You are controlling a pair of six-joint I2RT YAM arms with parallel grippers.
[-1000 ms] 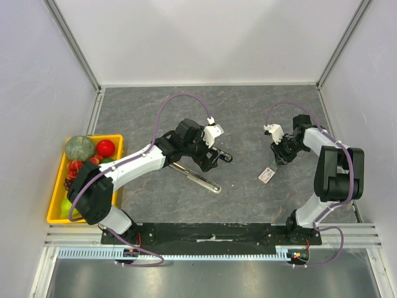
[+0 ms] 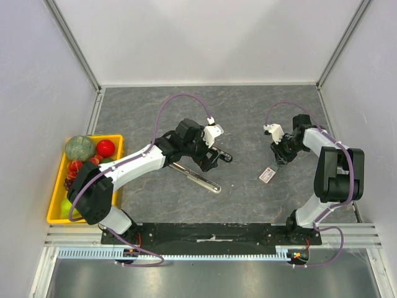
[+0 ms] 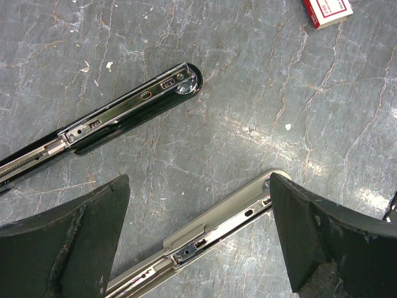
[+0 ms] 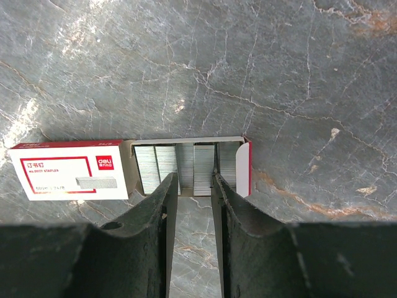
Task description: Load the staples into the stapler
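A white and red staple box point(image 4: 74, 177) lies with its tray point(image 4: 250, 164) slid out to the right in the right wrist view. Several silver staple strips point(image 4: 147, 167) lie in that tray. My right gripper is at the tray, its fingers closed about one strip point(image 4: 204, 164) still within the tray walls; finger contact is hard to see. A slim black stapler point(image 3: 111, 124) and a beige one point(image 3: 217, 223), metal channels facing up, lie roughly parallel beneath my left gripper. That gripper is open and empty, above the table.
At the far left stands a yellow bin point(image 2: 56, 214) of fruit, including a watermelon point(image 2: 80, 148) and a tomato point(image 2: 105, 148). White walls bound the grey table point(image 2: 242, 112). Its back and the stretch between staplers and box are clear.
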